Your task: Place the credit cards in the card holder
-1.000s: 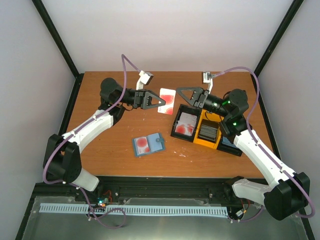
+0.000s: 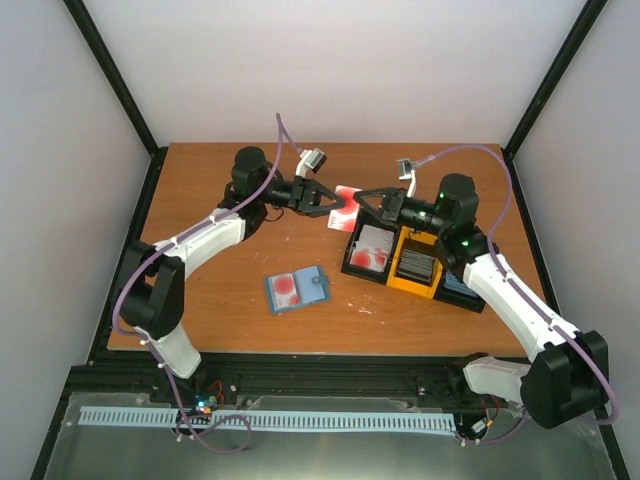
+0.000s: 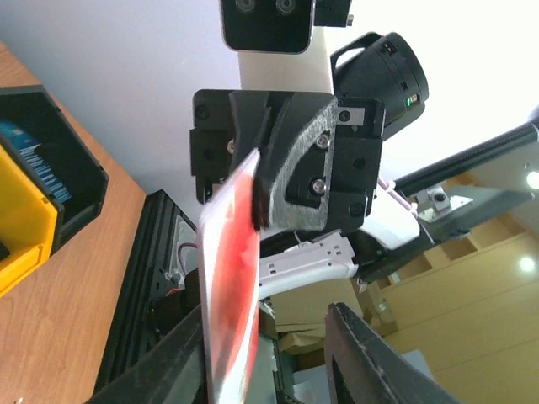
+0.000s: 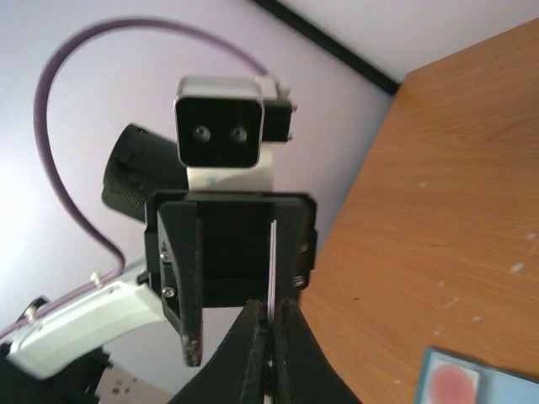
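A white card with red circles [image 2: 346, 216] is held up between the two arms above the table. My right gripper is shut on its edge; the card shows edge-on in the right wrist view. Around the card's other side stands my left gripper, its fingers open. In the left wrist view the card [image 3: 229, 282] lies between those fingers, close to the left one, and whether it touches cannot be told. Below on the table lies the open blue card holder [image 2: 314, 289], a red-and-white card [image 2: 285, 291] in its left side.
At the right stands an organizer with black and orange compartments [image 2: 408, 290]. Its left one holds white-and-red cards [image 2: 371, 248], its middle one dark cards [image 2: 415, 263], its right one blue cards [image 3: 38, 160]. The table left of the holder is bare.
Over the last second my right gripper came left to the card. Since a second ago my left arm has moved right, and the card has shifted right too. The holder stayed put.
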